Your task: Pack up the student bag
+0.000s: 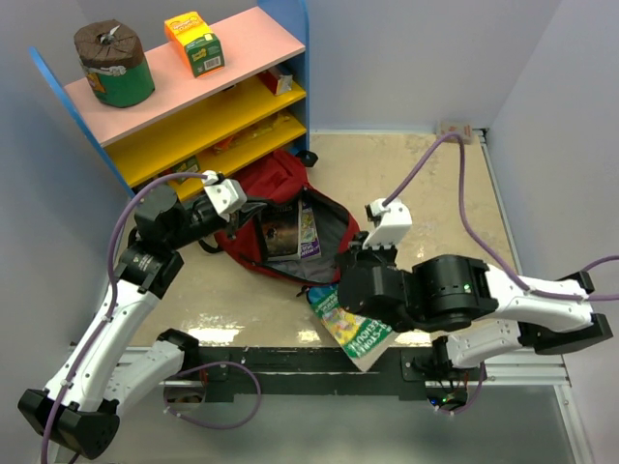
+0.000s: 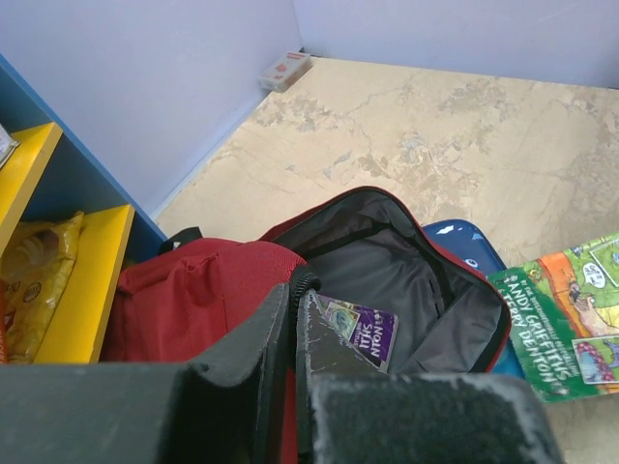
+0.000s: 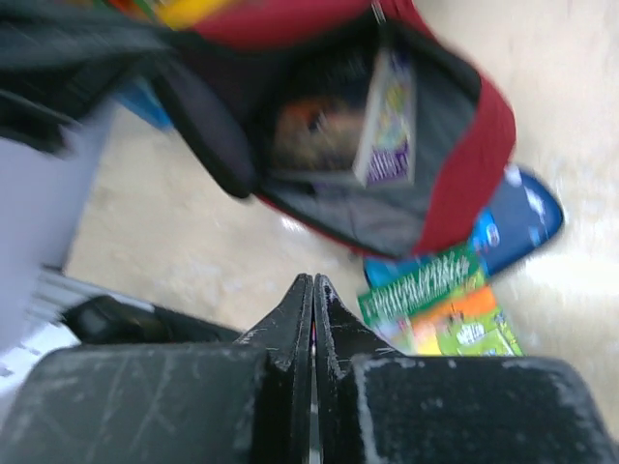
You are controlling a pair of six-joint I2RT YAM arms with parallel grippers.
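The red student bag (image 1: 323, 220) lies open on the table, with two books (image 1: 282, 237) inside, the smaller one purple-spined. My left gripper is shut on the dark zip edge of the bag's red flap (image 2: 213, 285), holding it up. A green comic book (image 1: 353, 327) lies tilted in front of the bag, partly over the table's front edge. Between it and the bag shows a blue case (image 2: 462, 240). My right gripper is shut with nothing visible between its fingers, above the table left of the green book in its own view.
A shelf (image 1: 213, 121) stands behind on the left, with an orange-and-green box (image 1: 193, 43) and a wrapped roll (image 1: 114, 63) on top. A small clear box (image 1: 454, 131) sits in the far right corner. The table's right side is otherwise bare.
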